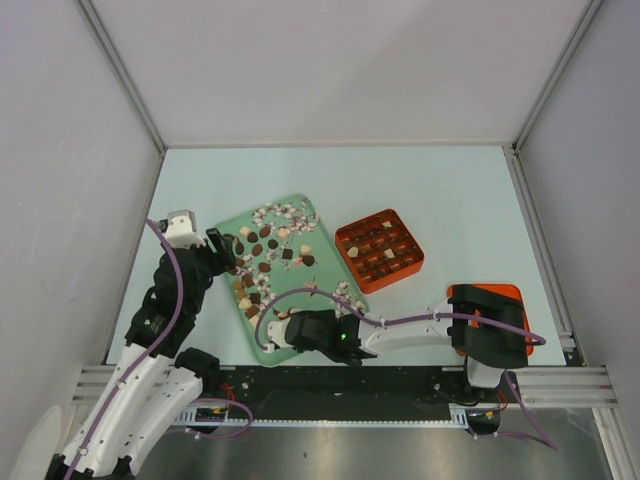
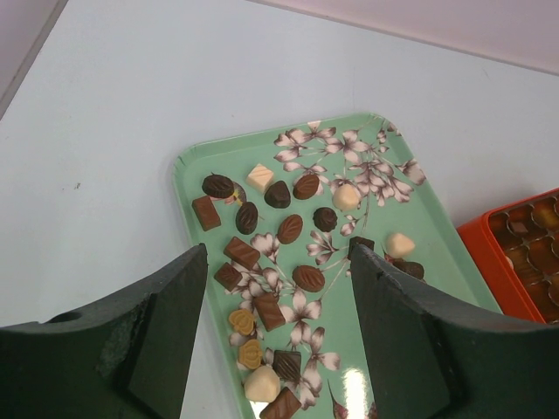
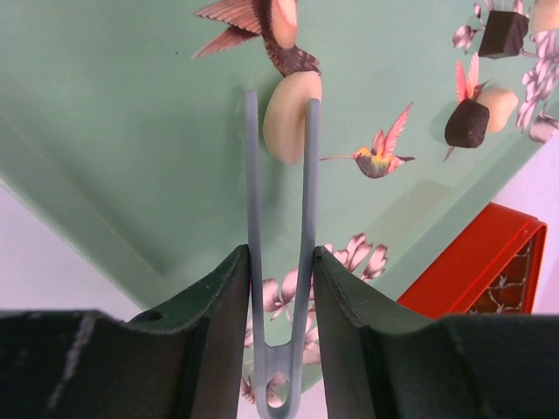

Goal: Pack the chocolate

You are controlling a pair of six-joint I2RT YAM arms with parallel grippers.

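Note:
A green floral tray (image 1: pixel 300 260) holds scattered chocolates of several shapes, dark, milk and pale. An orange divided box (image 1: pixel 380 249) with some filled compartments stands to its right. My left gripper is open above the tray's upper-left chocolates, nothing between its fingers in its wrist view. In the right wrist view, my right gripper holds a pair of metal tongs (image 3: pixel 279 367), whose tips reach a pale oval chocolate (image 3: pixel 293 118) near the tray's front end; whether the tips grip it I cannot tell.
A second orange container (image 1: pixel 511 296) lies at the front right, partly under the right arm. The back and upper right of the white table (image 1: pixel 450 190) are clear.

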